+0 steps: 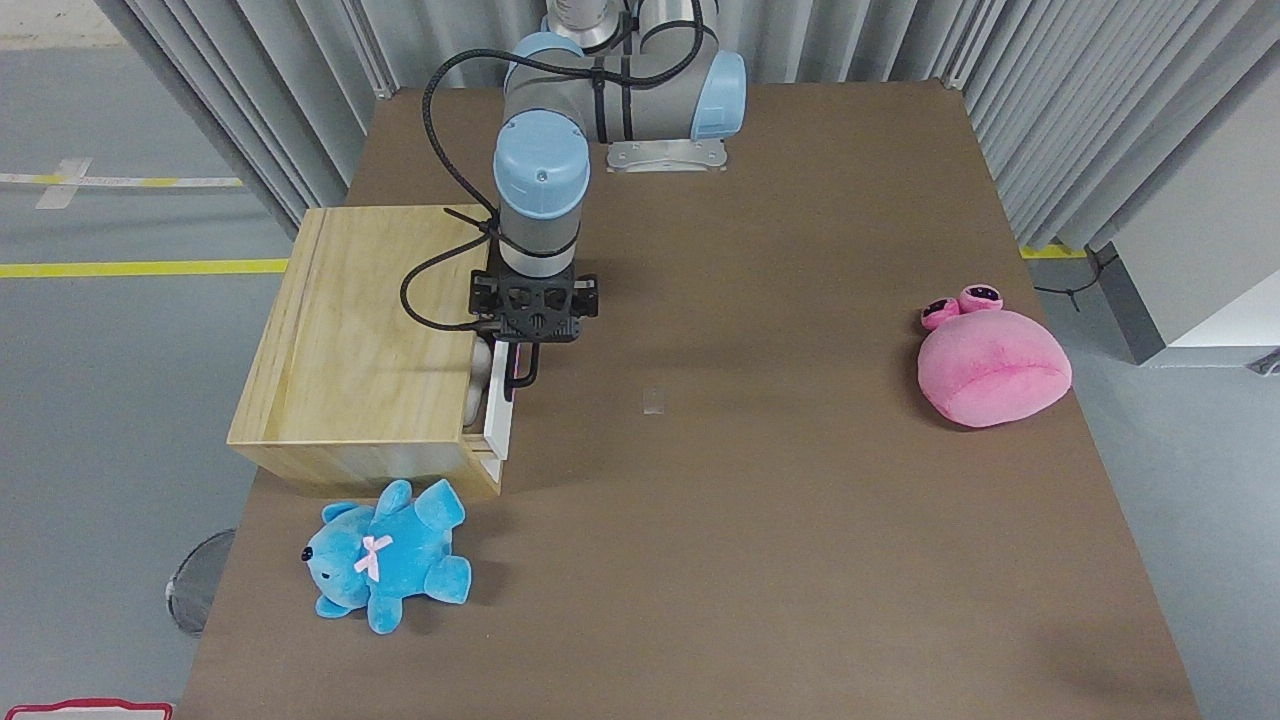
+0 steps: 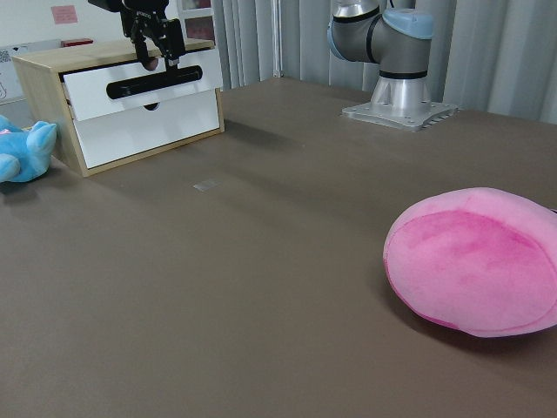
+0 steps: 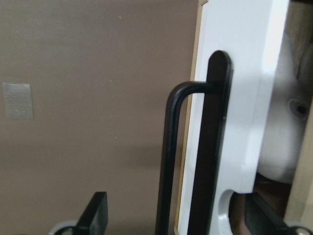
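A wooden drawer box (image 1: 348, 324) stands at the left of the table. Its upper white drawer (image 2: 96, 87) is nearly closed, with a narrow gap showing a white toy (image 3: 279, 137) inside. My gripper is at that drawer's front, its two fingertips standing wide apart, one on the table side beside the black handle (image 3: 170, 137), the other at the drawer's edge by the cut-out. Nothing shows held between them.
A blue teddy bear (image 1: 396, 552) lies in front of the box. A pink plush toy (image 1: 993, 370) sits on the right. The middle and front right of the table (image 1: 768, 564) are clear.
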